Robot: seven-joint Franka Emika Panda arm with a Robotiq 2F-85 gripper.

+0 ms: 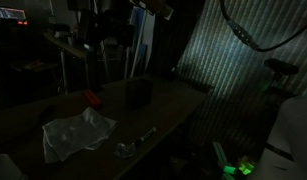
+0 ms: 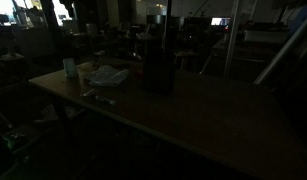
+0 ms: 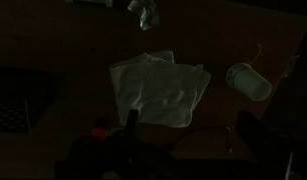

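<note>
The scene is very dark. A pale folded cloth lies flat on the table, near the middle of the wrist view. A white cup is to its right there, apparently on its side or seen at a slant. My gripper stands open at the bottom of that view, its dark fingers apart over the table with nothing seen held between them. In exterior view 1 the cloth is on the near left of the table and the cup is cut by the lower left corner.
A dark box stands behind the cloth, with a small red object to its left. A shiny small item rests near the table's edge. In exterior view 2, the right part of the table looks clear.
</note>
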